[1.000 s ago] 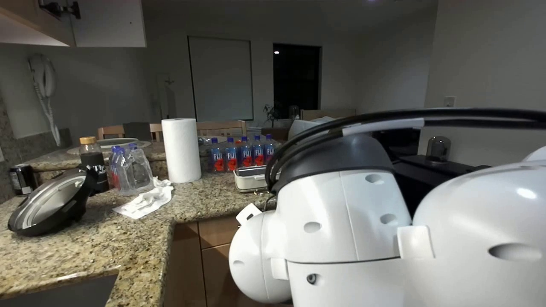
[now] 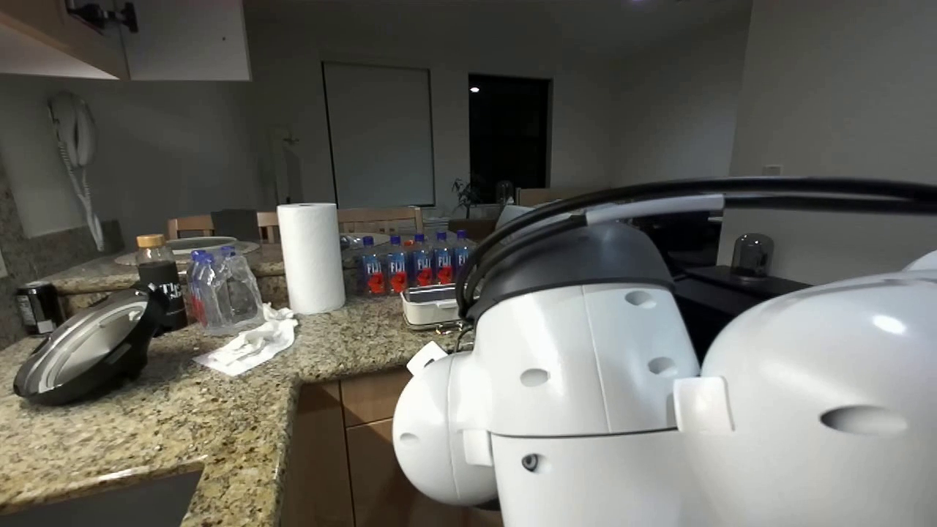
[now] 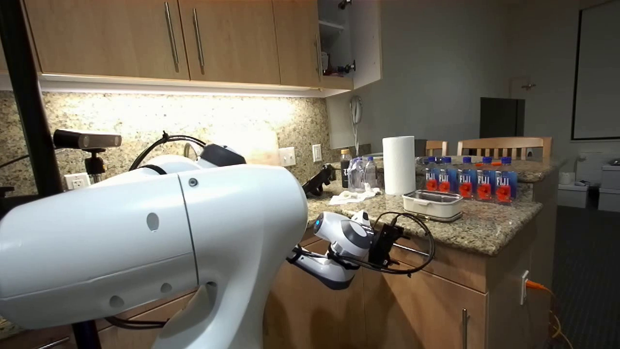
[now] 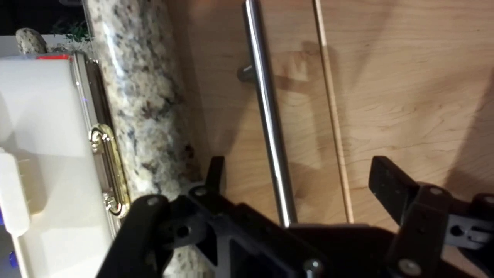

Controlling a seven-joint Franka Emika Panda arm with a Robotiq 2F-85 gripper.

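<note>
My gripper faces a wooden drawer front (image 4: pixel 407 92) in the wrist view, its two black fingers spread wide. Between them, seen from here, runs a metal bar handle (image 4: pixel 272 120); neither finger appears to touch it. The left finger (image 4: pixel 216 173) is near the granite counter edge (image 4: pixel 139 106), while the right one is over the wood beyond a thin seam. From the side, in exterior view 2, the gripper (image 3: pixel 388 244) is at the drawer handle (image 3: pixel 411 250), just below the countertop. My arm hides the gripper in exterior view 1.
On the counter above stands a cream container (image 3: pixel 433 203) near the edge. Several water bottles (image 3: pixel 465 179), a paper towel roll (image 3: pixel 398 166) and a crumpled towel (image 3: pixel 354 197) sit behind it. A black lid (image 2: pixel 92 347) leans at the left. Below is a cabinet door with its own handle (image 3: pixel 464 321).
The arm has shifted slightly in exterior view 1: its upper housing and cables sit a little higher. The counter items stay where they were.
</note>
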